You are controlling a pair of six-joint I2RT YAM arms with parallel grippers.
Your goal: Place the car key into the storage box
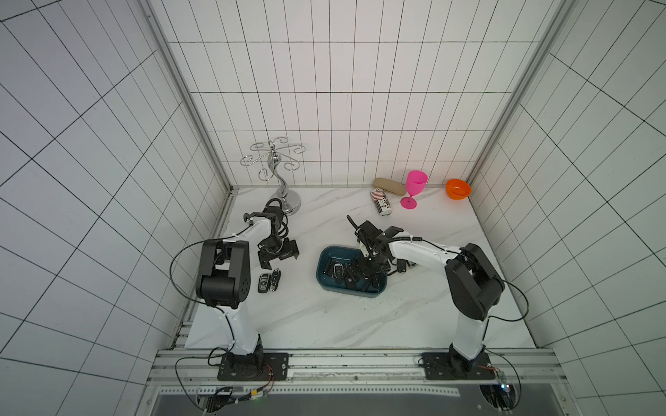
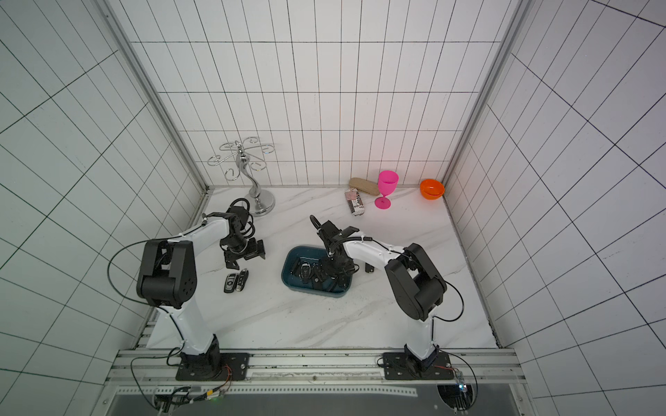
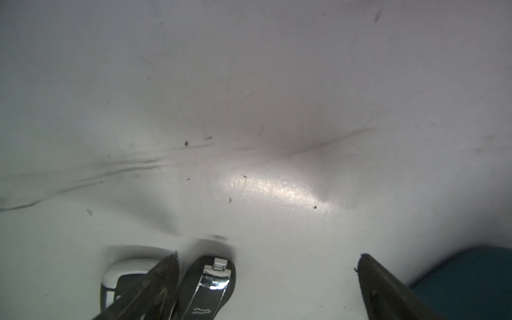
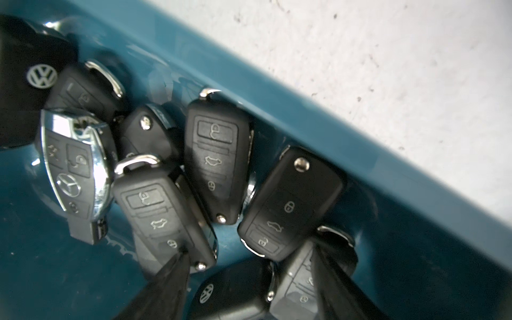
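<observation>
Two car keys (image 1: 274, 278) lie on the counter below my left gripper, which hangs open with nothing between its fingers; in the left wrist view they sit near its left finger. A teal storage box (image 2: 295, 287) holds several black and silver keys (image 4: 213, 160). My right gripper is low inside the box, its fingers apart over the keys; I cannot tell that it grips any. More keys (image 1: 401, 265) lie just right of the box, partly hidden by the right arm.
A chrome stand (image 1: 284, 201) is at the back left. A can (image 1: 381, 202), a tan oblong object (image 1: 388, 185), a pink goblet (image 1: 416, 181) and an orange bowl (image 1: 458, 189) line the back right. The front middle is clear.
</observation>
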